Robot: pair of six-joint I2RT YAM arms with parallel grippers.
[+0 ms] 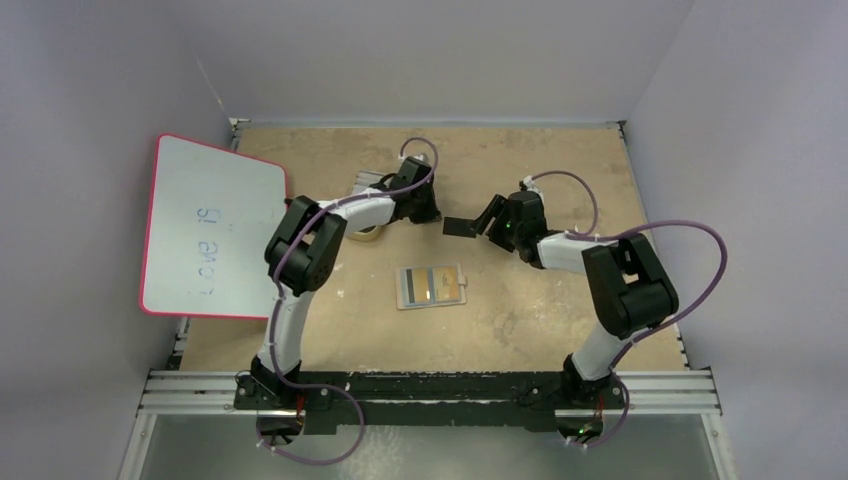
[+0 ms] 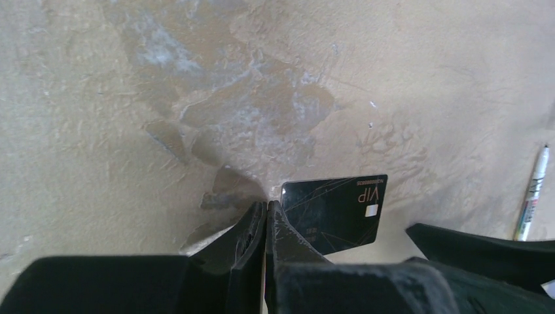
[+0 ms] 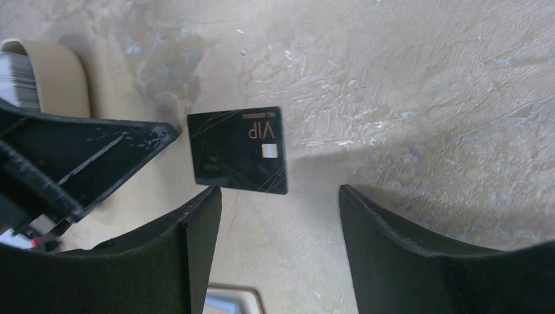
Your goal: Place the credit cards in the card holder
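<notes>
Flat on the table lies the black VIP credit card [image 3: 239, 157], its printed side up. My left gripper is shut with nothing between its fingers, its tips just beside the card's left end in the left wrist view. In the right wrist view my right gripper stands open, its fingers apart, with the card farther off and to the left. The open card holder [image 1: 431, 307], cards in its pockets, rests on the table in front of the arms in the top view; only a corner shows in the right wrist view.
A beige box [image 3: 62, 75] with contents stands left of the card, partly under my left arm. A whiteboard [image 1: 215, 225] with a red rim fills the left side. The pen [image 2: 533, 193] lies at the right. Table space behind the card is free.
</notes>
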